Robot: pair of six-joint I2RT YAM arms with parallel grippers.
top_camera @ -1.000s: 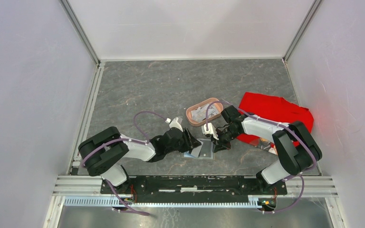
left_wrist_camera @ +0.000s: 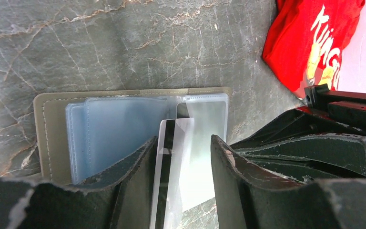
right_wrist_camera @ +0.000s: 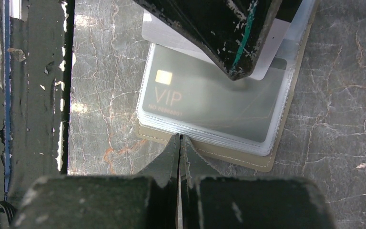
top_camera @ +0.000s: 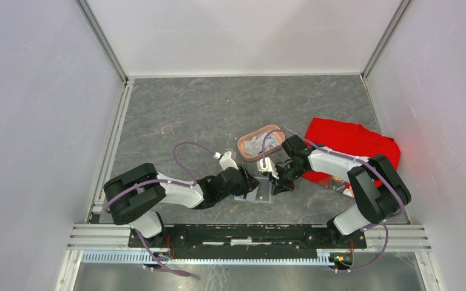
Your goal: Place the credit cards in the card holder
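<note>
In the left wrist view the white credit card [left_wrist_camera: 178, 157], with a black stripe, lies tilted across the card holder [left_wrist_camera: 61, 95], over a clear sleeve. My left gripper is open around it, a gap showing on the right finger's side. One left finger covers part of the white card [right_wrist_camera: 176, 34] in the right wrist view. A grey VIP card [right_wrist_camera: 209, 95] shows through the near sleeve. My right gripper is shut at the edge of the holder's sleeves, apparently pinching them; the exact contact is mostly hidden.
An orange-pink tray [top_camera: 241, 148] with several cards stands behind the arms. A red cloth bag [top_camera: 352, 142] lies at the right. The far left of the table [top_camera: 170, 115] is clear.
My left gripper has shifted slightly right. The right gripper stays put.
</note>
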